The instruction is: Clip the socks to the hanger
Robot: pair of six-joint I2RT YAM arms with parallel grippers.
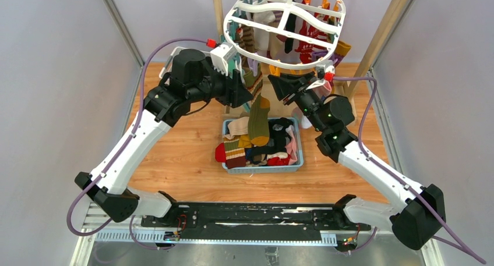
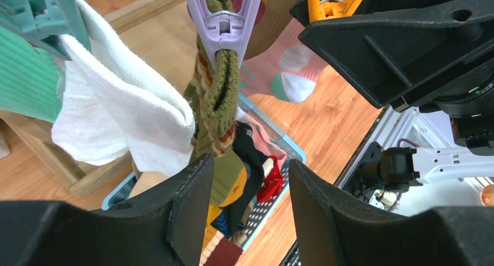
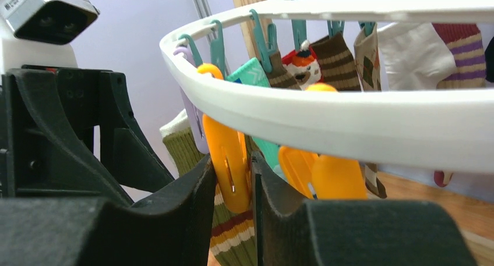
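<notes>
My left gripper is open, its fingers apart with nothing gripped between them. Just beyond them in the left wrist view, a green-brown striped sock [image 2: 224,97] hangs from a lilac clip [image 2: 226,27]. In the right wrist view, the fingertips of my right gripper stand close around the lower end of a yellow clip [image 3: 224,144] on the white hanger rim [image 3: 326,120]. Whether they press on it, I cannot tell. From above, the right gripper [image 1: 274,85] sits under the front rim of the white hanger [image 1: 285,36].
A light-blue basket [image 1: 262,169] full of loose socks stands on the wooden floor below. Other clipped socks, such as a white sock [image 2: 125,97], hang close to my left gripper. My two grippers are near each other under the hanger.
</notes>
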